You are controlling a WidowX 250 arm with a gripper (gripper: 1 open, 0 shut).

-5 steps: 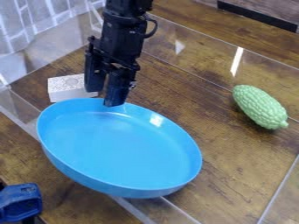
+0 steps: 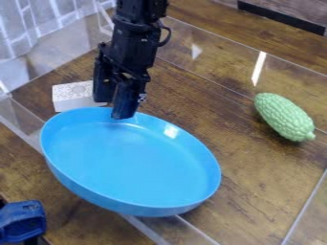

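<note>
The black gripper [image 2: 121, 94] points down at the back rim of a blue oval tray [image 2: 128, 163], beside a white patterned block [image 2: 71, 97] at its left. Its fingertips sit low, close to the white block and the tray rim; whether they touch or hold anything is unclear. A green bumpy vegetable [image 2: 284, 117] lies on the wooden table to the right, apart from the tray.
A blue object [image 2: 19, 222] sits at the lower left corner beside dark hardware. Clear plastic sheeting borders the upper left. The wooden surface [image 2: 217, 77] is free behind and right of the tray, except for the green vegetable and the white block.
</note>
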